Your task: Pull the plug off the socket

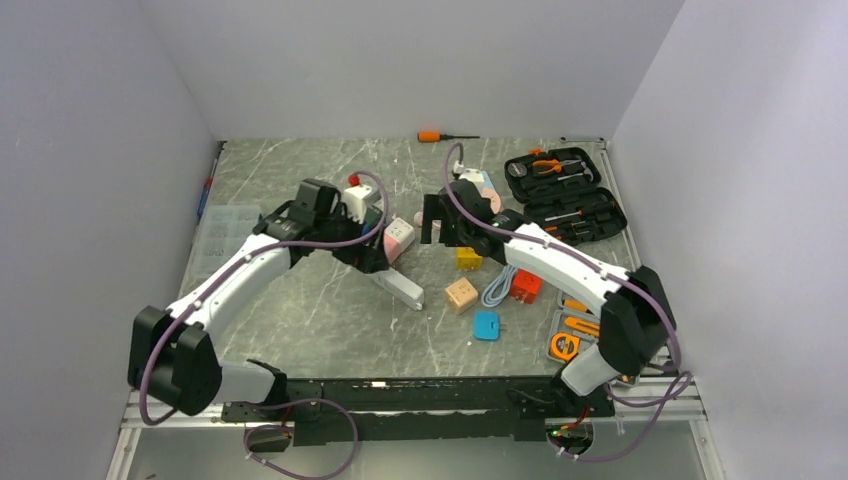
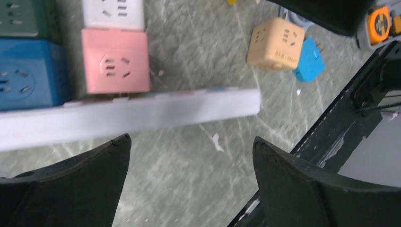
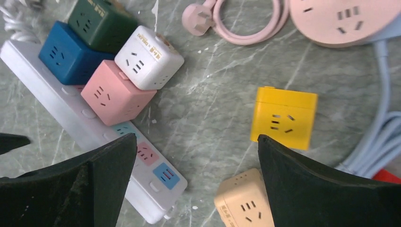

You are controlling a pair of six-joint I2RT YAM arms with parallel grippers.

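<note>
A long white power strip [image 2: 198, 101] [image 3: 156, 189] lies diagonally at the centre. Cube sockets sit along it: pink [image 2: 116, 61] [image 3: 118, 97], white [image 3: 147, 61], blue [image 3: 71, 54] and green [image 3: 101, 23]. My left gripper [image 1: 365, 250] is over the strip, open, with nothing between its fingers. My right gripper [image 1: 435, 220] is open and empty, above the middle right of the table. A pink coiled-cord plug [image 3: 198, 19] lies near a round pink socket [image 3: 343, 16]. I cannot tell which plug is plugged in.
A yellow cube [image 3: 283, 120], beige cube [image 1: 461, 294], blue adapter [image 1: 486, 325], red socket [image 1: 527, 285] and coiled cable [image 1: 498, 290] lie right of the strip. Tool cases [image 1: 565, 195] line the right edge. The front middle is fairly clear.
</note>
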